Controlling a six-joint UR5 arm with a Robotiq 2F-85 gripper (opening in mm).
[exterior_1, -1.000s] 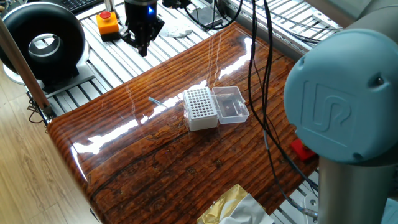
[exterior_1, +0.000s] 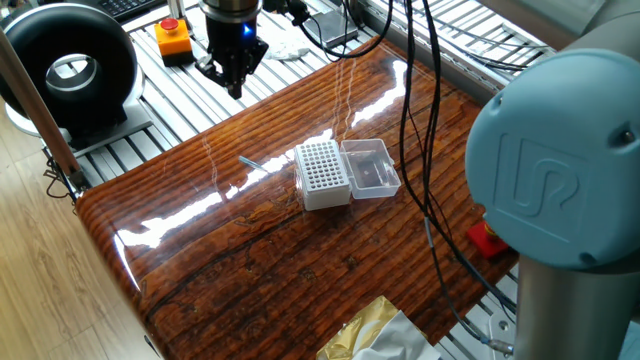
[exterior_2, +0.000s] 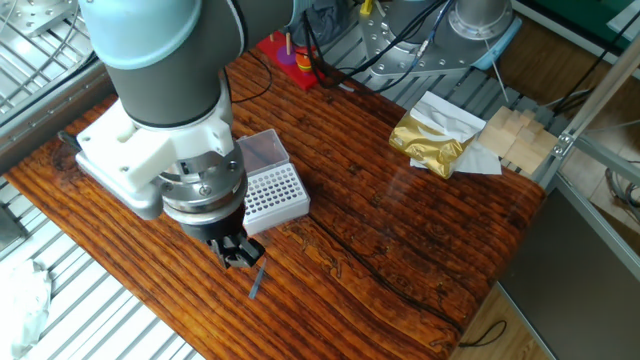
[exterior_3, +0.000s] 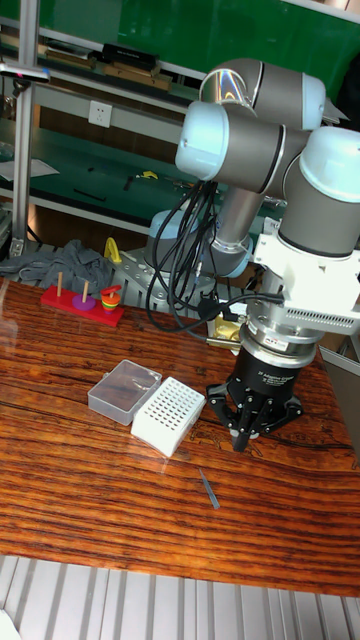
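My gripper (exterior_1: 235, 92) hangs above the table's far edge in exterior view 1, fingertips together and pointing down, with nothing visible between them. The black gripper (exterior_3: 241, 439) appears right of the white tube rack (exterior_3: 167, 418) in exterior view 3. A grid of holes covers the top of that rack (exterior_1: 323, 176), and its clear lid (exterior_1: 371, 169) lies open alongside. A thin blue-grey stick, perhaps a pipette tip or tube (exterior_1: 253, 163), rests on the wood near the rack. In exterior view 2 the stick (exterior_2: 257, 281) shows just below the gripper (exterior_2: 242, 256); the arm partly covers the rack (exterior_2: 277, 196).
A gold-and-white tissue pack (exterior_2: 436, 137) and wooden blocks (exterior_2: 518, 137) sit near one table edge. A red peg toy (exterior_3: 83, 305) stands at another. Black cables (exterior_1: 428, 130) hang from the arm. Much of the wooden tabletop (exterior_1: 250, 270) is bare.
The gripper has moved slightly down and to the right in exterior view 1. The arm's blue joint cap has shifted right. Rack, lid and stick stay put.
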